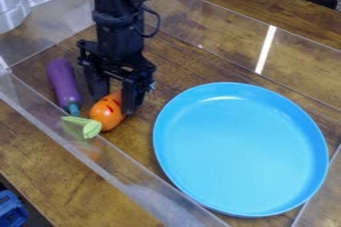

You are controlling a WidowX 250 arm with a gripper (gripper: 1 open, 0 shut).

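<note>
The black gripper [118, 90] hangs over an orange carrot-like toy [107, 113], with its fingers around or just above the toy's upper part; whether they touch or grip it cannot be told. The toy has a pale green top [80, 127] toward the front left. A purple eggplant-like toy [63, 81] lies just left of the gripper.
A large blue round plate [240, 151] fills the right of the wooden table [220, 47]. Clear walls border the workspace at left and front. A blue object [8, 211] shows at the bottom left corner. The back of the table is clear.
</note>
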